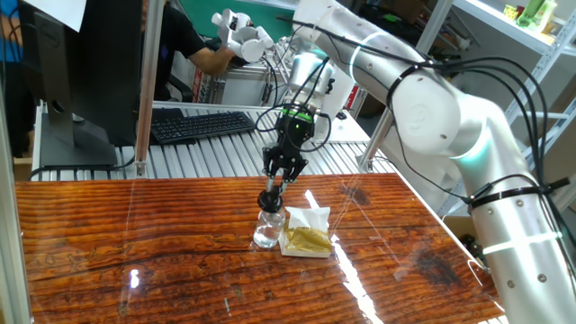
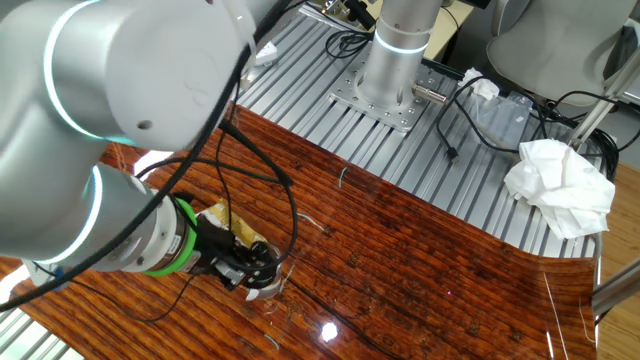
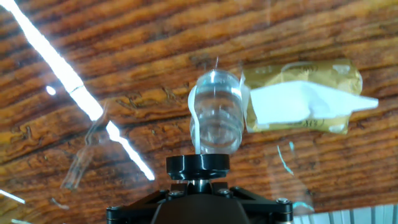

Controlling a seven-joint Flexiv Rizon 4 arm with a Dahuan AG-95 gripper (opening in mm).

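A small clear glass bottle (image 1: 268, 230) stands on the glossy wooden table. In the wrist view the bottle (image 3: 217, 115) has a pale curved strip along its left side. Directly above its mouth in exterior view 1 is a round black lid (image 1: 270, 200), carried at the fingertips of my gripper (image 1: 277, 187). From the wrist, the lid (image 3: 198, 166) appears as a black disc close to the gripper. Whether lid and bottle touch cannot be told. Seen from the other side, my gripper (image 2: 245, 268) largely hides the bottle.
Touching or nearly touching the bottle is a gold tissue pack (image 1: 309, 238) with a white tissue (image 3: 292, 102) sticking out. Open table lies left and in front. A keyboard (image 1: 202, 126) and monitor (image 1: 85, 72) stand beyond the far edge. Loose cables (image 2: 290, 190) hang from the arm.
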